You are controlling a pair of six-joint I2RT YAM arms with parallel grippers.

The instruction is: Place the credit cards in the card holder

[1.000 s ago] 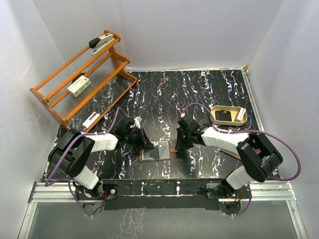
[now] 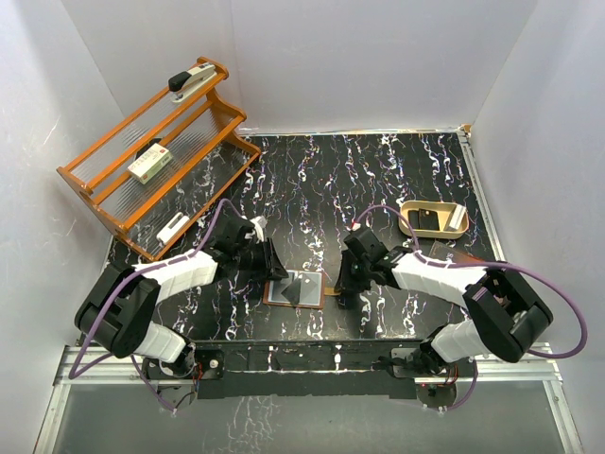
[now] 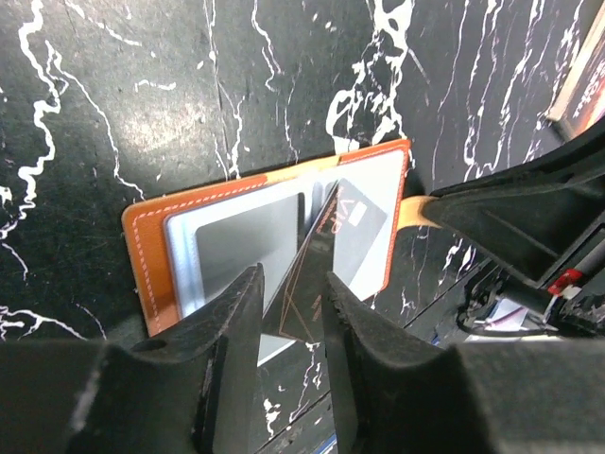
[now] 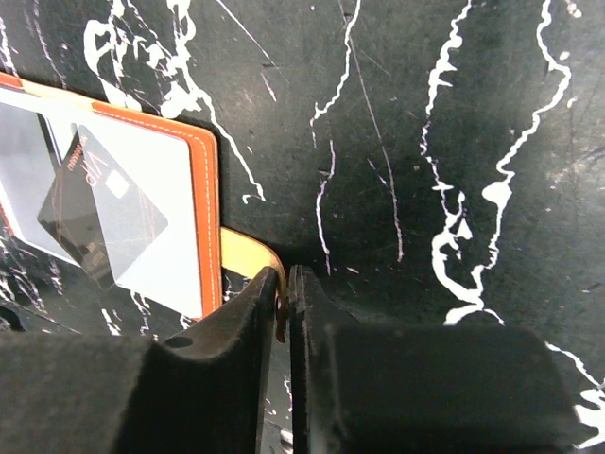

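Observation:
The card holder (image 3: 151, 260), orange-edged with pale sleeves, lies open at the table's front. Across its right half lies a dark grey card marked VIP (image 3: 312, 274), set at a slant to the sleeves. In the left wrist view, the fingers of my left gripper are parted over the card's near end; whether they touch it I cannot tell. A grey area (image 3: 248, 251) shows in the holder's left sleeve. Right of the holder, my right gripper has its fingertips at the yellow strap (image 4: 248, 252) that comes from the holder's right edge.
A tan tray (image 2: 411, 207) with dark and white items stands at the back right. To the left is a wooden rack (image 2: 151, 156) carrying a stapler (image 2: 192, 80) and a box (image 2: 149, 164). The table's middle is free.
The card's slant on the holder has varied over the last second. Both arms have shifted slightly, and the holder sits a touch nearer the front. The right gripper stays at the strap.

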